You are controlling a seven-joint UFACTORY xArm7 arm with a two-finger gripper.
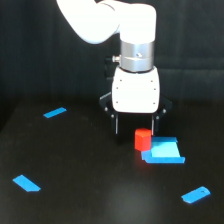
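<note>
A small red block (143, 140) stands upright at the left edge of a square marked in blue tape (168, 160), hiding part of its upper left corner. Light blue shows inside the square (164, 149). My gripper (135, 128) points down just behind or above the block, its two dark fingers (116, 124) spread well apart. The block shows nearer the right finger, with a gap on the left. Against the dark background the fingertips are hard to make out, and whether one touches the block cannot be told.
Strips of blue tape lie on the black table at the back left (55, 112), front left (26, 184) and front right (196, 195). The table's middle and left front are otherwise bare.
</note>
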